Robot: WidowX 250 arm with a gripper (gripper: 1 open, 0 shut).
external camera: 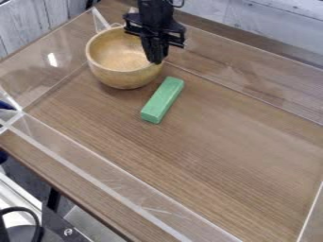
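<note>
A tan wooden bowl (pixel 117 66) sits at the upper left of the table. My black gripper (pixel 155 55) is at the bowl's right rim, its lower end over or against it; it looks shut, and whether anything is between its fingers is too small to tell. A green block (pixel 161 100) lies below and to the right of the bowl.
The right half and the front of the table are clear. Cables (pixel 28 223) show at the lower left corner, off the table.
</note>
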